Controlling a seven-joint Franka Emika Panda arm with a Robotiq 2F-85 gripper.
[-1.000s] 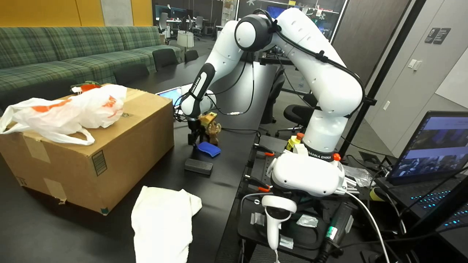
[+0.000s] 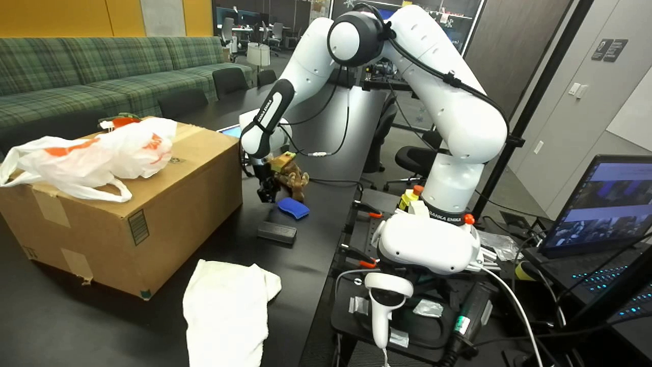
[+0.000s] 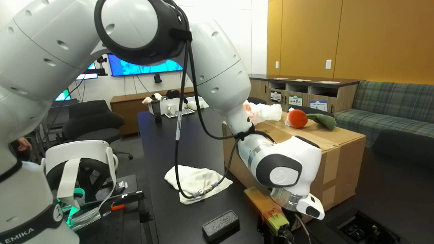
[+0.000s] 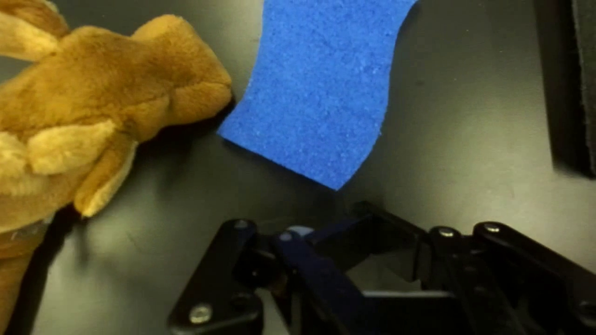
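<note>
A blue sponge [image 2: 294, 208] lies on the dark table; in the wrist view the sponge [image 4: 327, 83] is just ahead of the fingers, its near corner pointing at them. My gripper [image 2: 267, 192] hangs low near the tabletop, between the box and the sponge. It is shut, and nothing shows between its fingers in the wrist view [image 4: 338, 226]. A brown plush toy [image 4: 106, 89] lies left of the sponge in that view, its head close to the sponge's edge. In exterior view 2 the arm hides the gripper and the sponge.
A dark eraser block [image 2: 276, 232] sits nearer the camera than the sponge. Nearer still is a white cloth [image 2: 226, 312]. A large cardboard box [image 2: 183, 226], bearing a plastic bag [image 2: 104, 156], stands close beside the gripper. Bare table lies between the eraser and the cloth.
In exterior view 1 the wrist has shifted left and the hand now leans more. The blue sponge has moved slightly to the right. Box, cloth and eraser look unmoved.
</note>
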